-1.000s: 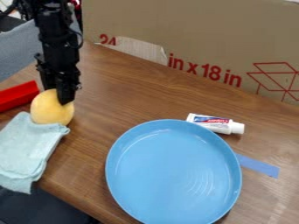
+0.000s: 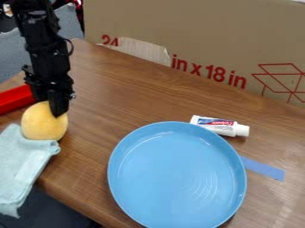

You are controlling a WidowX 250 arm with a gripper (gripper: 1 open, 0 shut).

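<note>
My black gripper point(image 2: 55, 100) reaches down at the left of the camera view and is shut on a round yellow object point(image 2: 43, 125), whose top it partly hides. The object is just above or against a pale blue cloth point(image 2: 24, 165) at the table's left edge. A red item point(image 2: 13, 99) lies behind it, partly hidden.
A large blue plate point(image 2: 177, 178) fills the lower middle. A toothpaste tube point(image 2: 218, 126) lies behind it, beside a strip of blue tape point(image 2: 263, 168). A cardboard box point(image 2: 202, 40) stands along the back. The middle of the wooden table is clear.
The gripper and yellow object have moved slightly left and down over the last second. The plate and tube have not moved.
</note>
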